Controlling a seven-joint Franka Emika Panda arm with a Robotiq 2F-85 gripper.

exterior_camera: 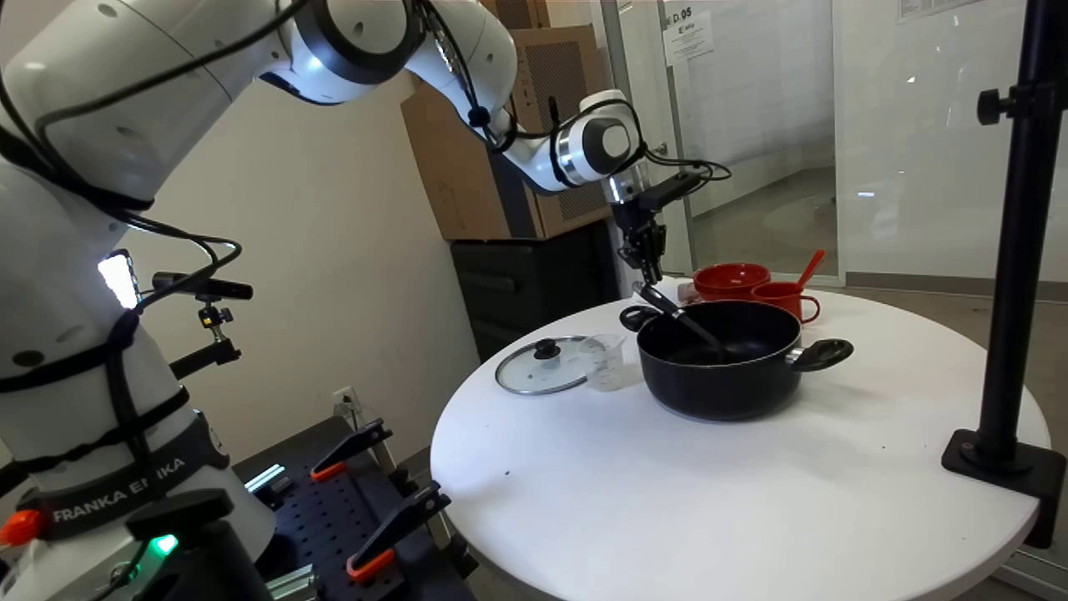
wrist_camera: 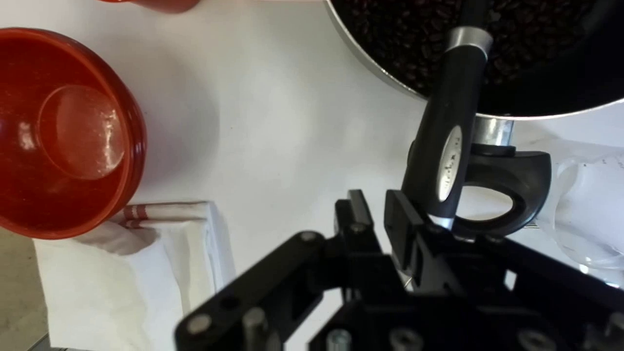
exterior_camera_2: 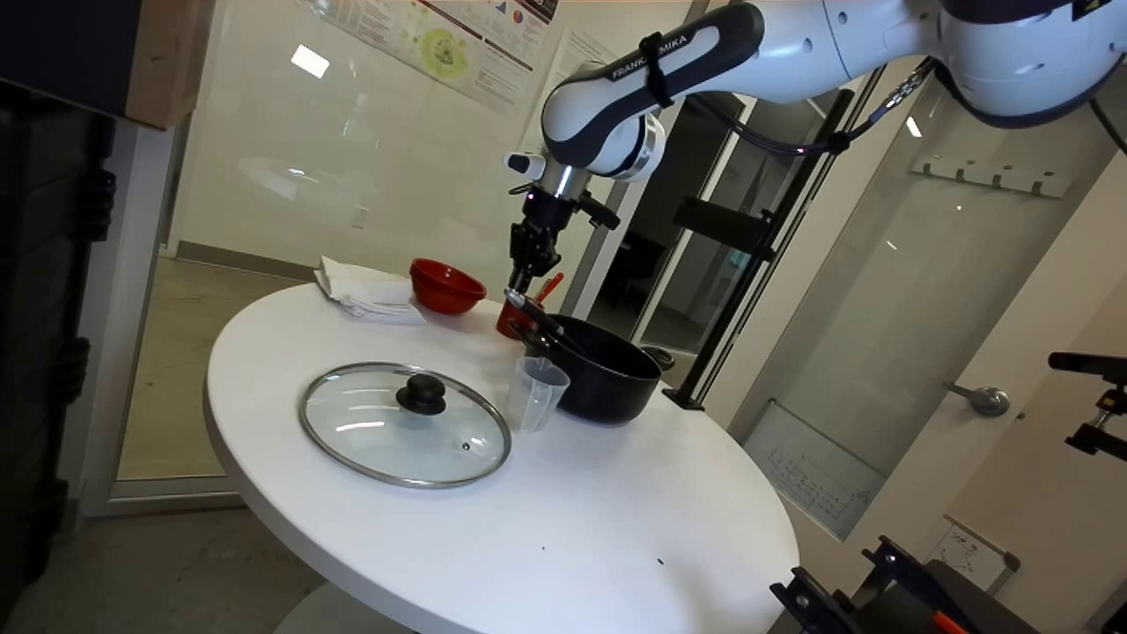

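Observation:
A utensil with a black handle point(wrist_camera: 447, 134) and a silver end leans over the rim of the black pot point(exterior_camera: 716, 376), its lower part inside among dark beans point(wrist_camera: 409, 35). The handle's end lies above the pot's near side handle point(wrist_camera: 535, 178) in the wrist view. My gripper is partly open at that end, with white tabletop showing between its fingers. The utensil handle is to the right of the right finger point(wrist_camera: 400, 219), outside the gap; whether they touch is unclear. In exterior view 2, the gripper point(exterior_camera_2: 519, 283) stands just above the handle.
A red bowl point(wrist_camera: 35, 193) and folded white cloth point(wrist_camera: 158, 275) lie left of the gripper in the wrist view. A red mug point(exterior_camera: 786, 297) stands behind the pot. The clear measuring cup point(exterior_camera_2: 536, 393) and glass lid point(exterior_camera_2: 364, 433) are close by. The table's front point(exterior_camera: 651, 511) is clear.

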